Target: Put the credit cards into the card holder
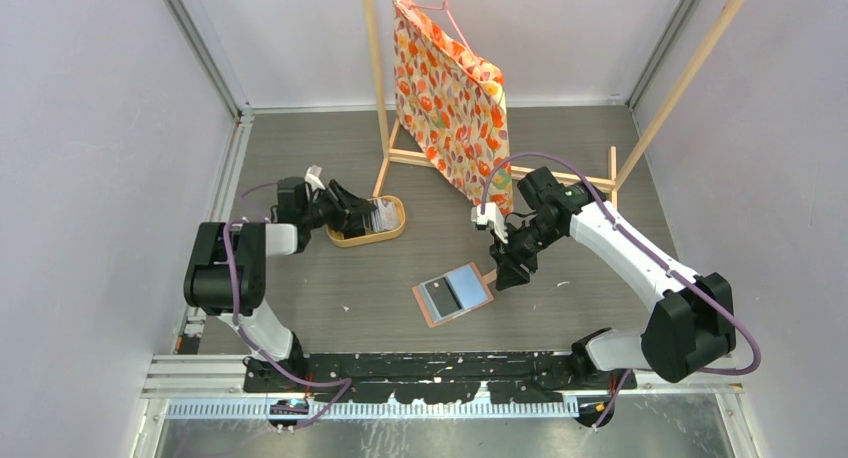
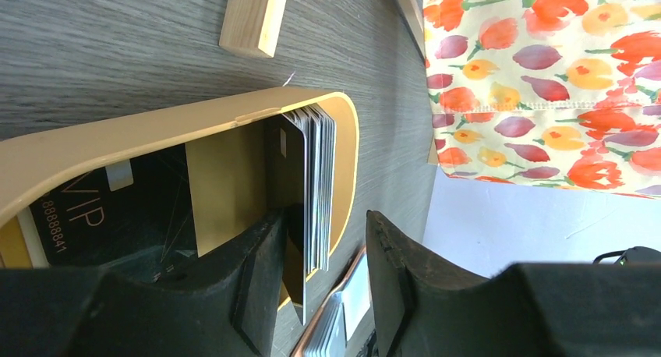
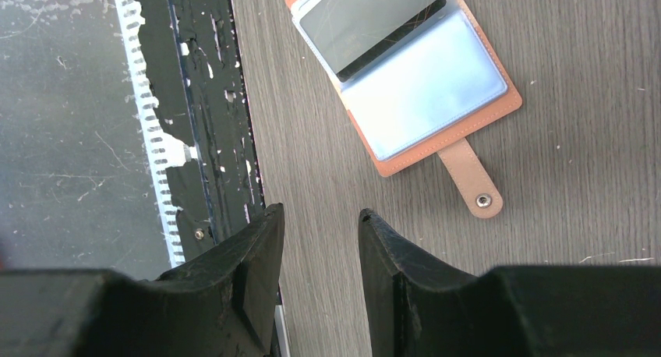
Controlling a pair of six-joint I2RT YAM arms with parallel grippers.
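Note:
A tan oval basket [image 1: 365, 238] holds a row of cards [image 2: 318, 178] on edge at its right end, with a black VIP card [image 2: 117, 217] lying further left. My left gripper is open over the basket, one finger beside the front card, the other outside the stack. The open card holder [image 1: 452, 294], brown with pale blue pockets and a dark card in one side, lies on the floor at centre front. My right gripper stands open just beside it, nothing between its fingers.
A floral cloth [image 1: 450, 108] hangs from a wooden frame [image 1: 560, 178] behind the basket and right arm. Grey floor is clear between basket and holder. Walls border both sides.

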